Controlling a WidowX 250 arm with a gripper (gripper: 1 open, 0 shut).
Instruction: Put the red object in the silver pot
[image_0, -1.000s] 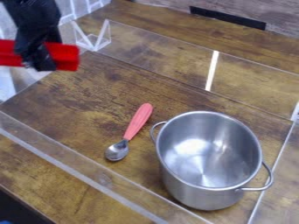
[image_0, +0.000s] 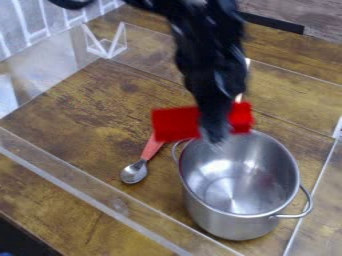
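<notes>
The black gripper (image_0: 214, 128) is shut on a red block-like object (image_0: 174, 123), which sticks out on both sides of the fingers. Both are blurred. In the picture they overlap the back rim of the silver pot (image_0: 241, 205), and the object appears to be held above that rim. The pot stands upright at the lower right, and the part of its inside that shows is empty. The gripper hides the middle of the red object.
A spoon with a red-pink handle (image_0: 154, 146) and a metal bowl (image_0: 134, 173) lies left of the pot, its handle end hidden. The wooden table (image_0: 80, 125) is clear farther left. A clear low wall (image_0: 100, 200) runs along the near left.
From the upper left, the gripper has carried the red object right and down in the picture to the pot's back rim. The pot and spoon have stayed in place.
</notes>
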